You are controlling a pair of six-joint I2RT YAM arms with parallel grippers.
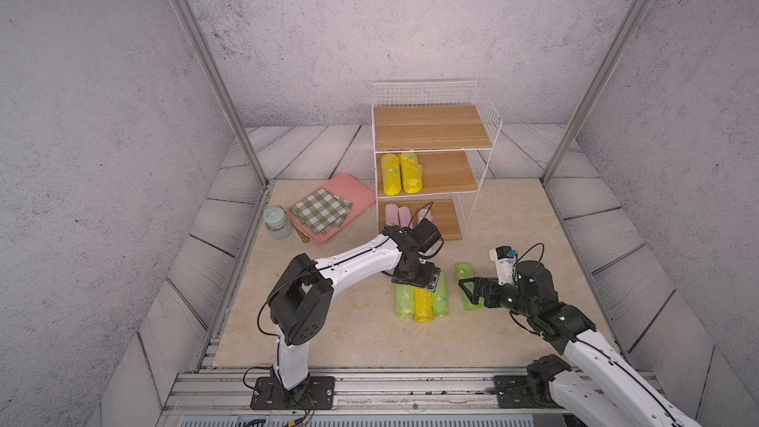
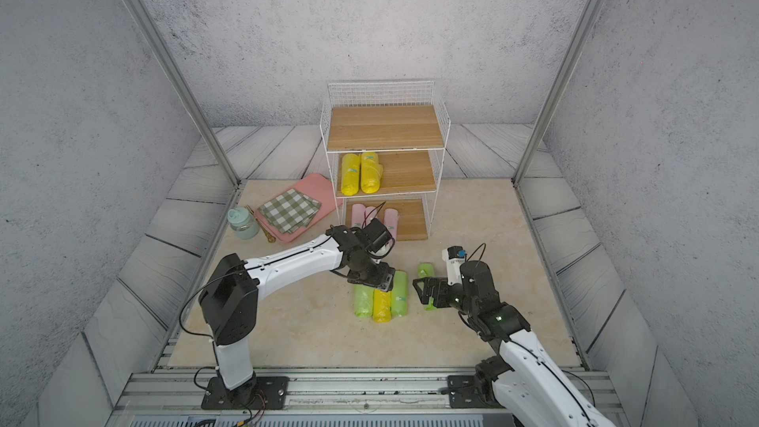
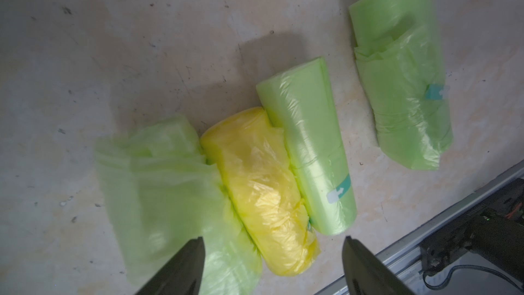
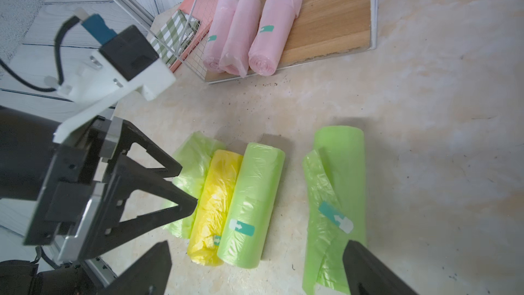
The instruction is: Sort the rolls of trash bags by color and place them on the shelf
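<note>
My left gripper hangs open over a row of three rolls: a crumpled green roll [image 3: 163, 196], a yellow roll [image 3: 256, 185] and a smooth green roll [image 3: 303, 136]. A separate green roll [image 4: 333, 185] lies to their right, with my right gripper [image 2: 420, 291] open above it. The white wire shelf [image 1: 431, 126] holds two yellow rolls [image 1: 390, 174] on the middle board and three pink rolls [image 4: 273, 27] on the bottom one. The top board is empty.
A pink tray [image 1: 355, 193] with a checked cloth [image 1: 320, 211] and a glass jar [image 1: 278, 223] sit at the back left. The bench is clear right of the shelf and at the front left.
</note>
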